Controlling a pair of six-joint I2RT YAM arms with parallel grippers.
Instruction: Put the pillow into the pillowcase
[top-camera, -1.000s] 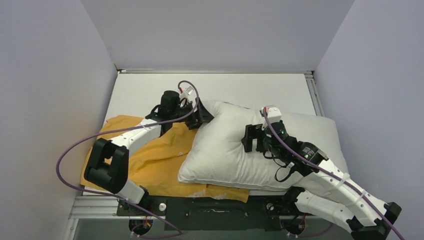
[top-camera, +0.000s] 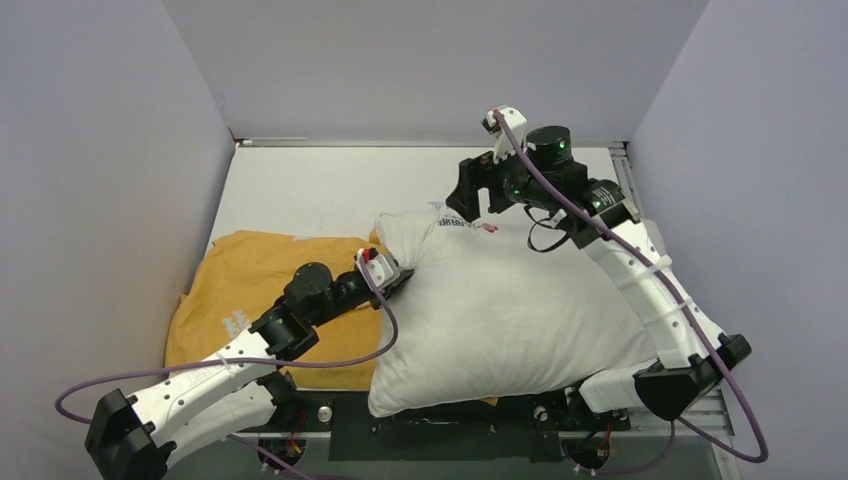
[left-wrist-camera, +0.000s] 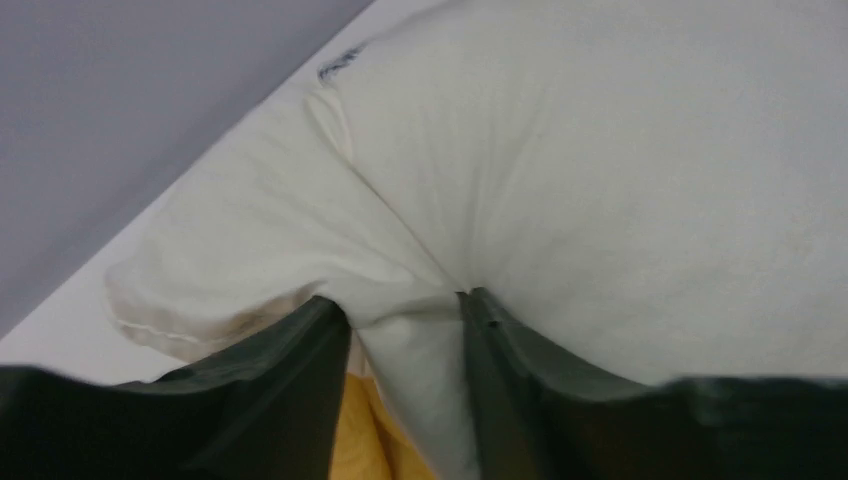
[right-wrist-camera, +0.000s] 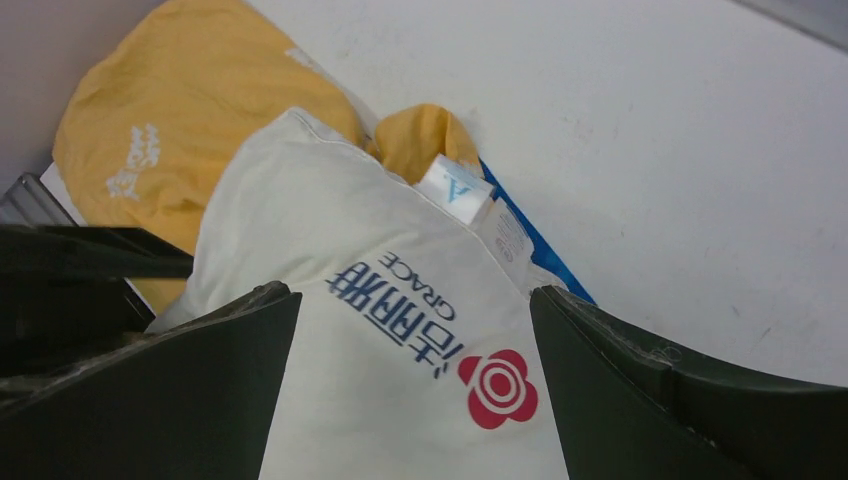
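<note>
The white pillow (top-camera: 510, 320) fills the right half of the table, with the yellow pillowcase (top-camera: 260, 275) spread beneath and to its left. My left gripper (top-camera: 400, 275) is at the pillow's left edge; in the left wrist view a fold of white fabric (left-wrist-camera: 400, 320) lies between its part-open fingers. My right gripper (top-camera: 480, 195) is raised over the pillow's back edge, open with nothing between its fingers; in the right wrist view the printed GRACE logo (right-wrist-camera: 400, 310) and a white tag (right-wrist-camera: 455, 190) lie below it.
Bare white tabletop (top-camera: 300, 190) is free along the back. Grey walls enclose the table on the left, right and back. The front edge has dark hardware beneath it.
My left gripper has moved toward the front along the pillow's edge, and the pillow has shifted frontward over the pillowcase. My right gripper has risen and moved toward the back.
</note>
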